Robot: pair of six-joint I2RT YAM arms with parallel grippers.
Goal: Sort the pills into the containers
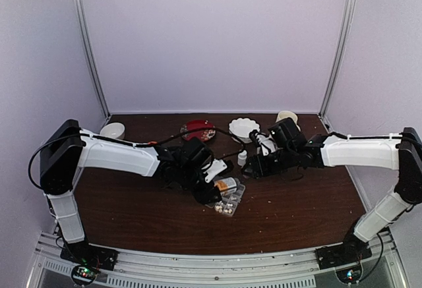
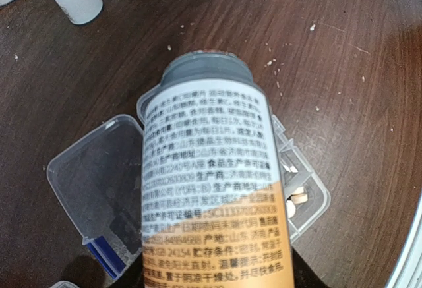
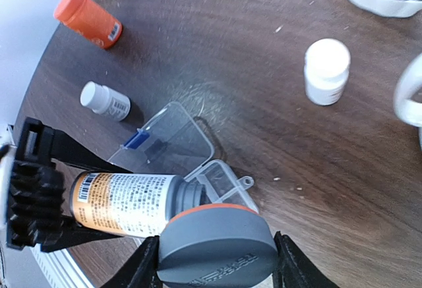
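A white-and-orange labelled bottle (image 2: 211,163) with a grey neck lies between the fingers of my left gripper (image 1: 216,194), tilted over the pill box. In the right wrist view, that bottle (image 3: 125,199) points its neck toward the grey cap (image 3: 217,245), which my right gripper is shut on. The cap appears separate from the bottle; an orange inner rim shows. Below is the clear pill box (image 1: 228,207), its lid (image 2: 99,169) open. Pale and brownish pills (image 2: 298,196) sit in a visible compartment; the bottle hides much of the box.
A white bottle (image 3: 326,70), a smaller white bottle (image 3: 105,101) and an orange bottle (image 3: 89,18) stand or lie around the box. A red plate (image 1: 198,130), a white scalloped dish (image 1: 244,128) and a white bowl (image 1: 113,130) are farther back. Front table is clear.
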